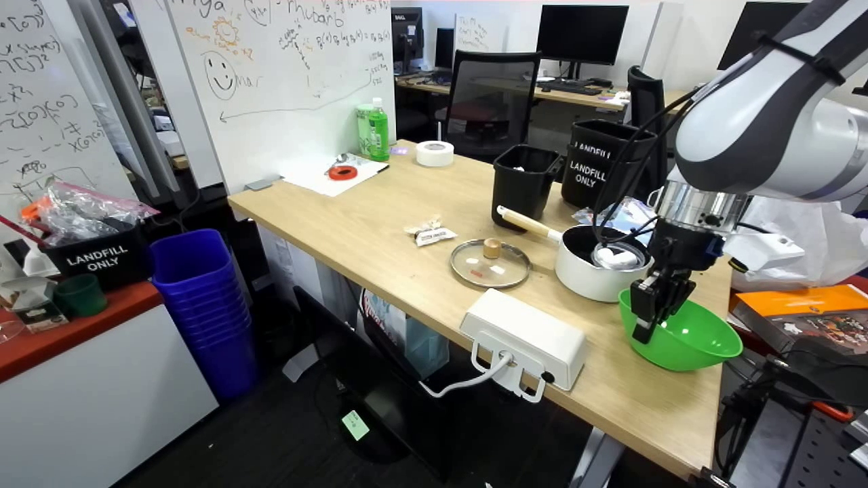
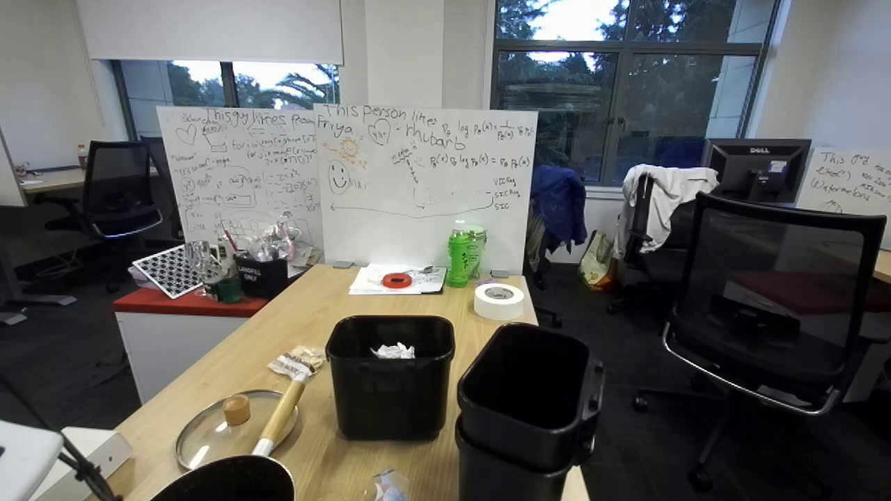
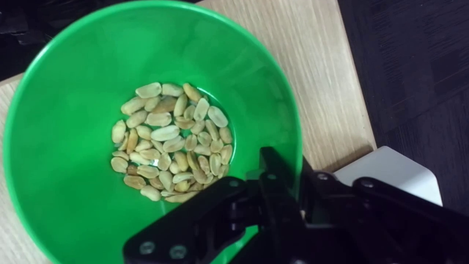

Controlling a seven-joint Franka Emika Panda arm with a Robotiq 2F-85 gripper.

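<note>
A green bowl stands on the table's near right part, with peanuts covering its bottom in the wrist view. My gripper is shut on the bowl's rim, one finger inside the wall and the other outside. From exterior view 1, the gripper reaches down at the bowl's left side. Behind the bowl is a white pot with a wooden handle and a small metal item inside. Exterior view 2 shows neither the bowl nor the gripper's fingers.
A glass lid lies left of the pot, and a white box with a cable sits at the table edge. Black bins stand farther back. The bowl is close to the table's right edge.
</note>
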